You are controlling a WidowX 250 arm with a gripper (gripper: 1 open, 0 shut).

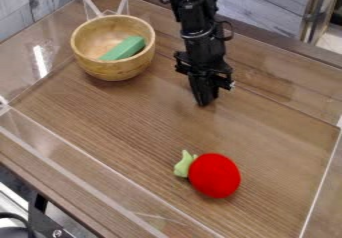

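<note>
My black gripper point(205, 90) reaches down from the top of the view to the middle of the wooden table, right of a wooden bowl point(96, 60). A green block point(124, 48) lies in the bowl. The gripper's fingertips are low over bare table and appear shut, with nothing visible between them. A red round object with a pale green top, like a toy tomato or strawberry point(214, 175), lies at the front, well below the gripper in the view.
The table point(107, 132) is mostly clear on the left front and on the right. Raised edges run along the back right and right side. Dark cables or parts show at the bottom left corner.
</note>
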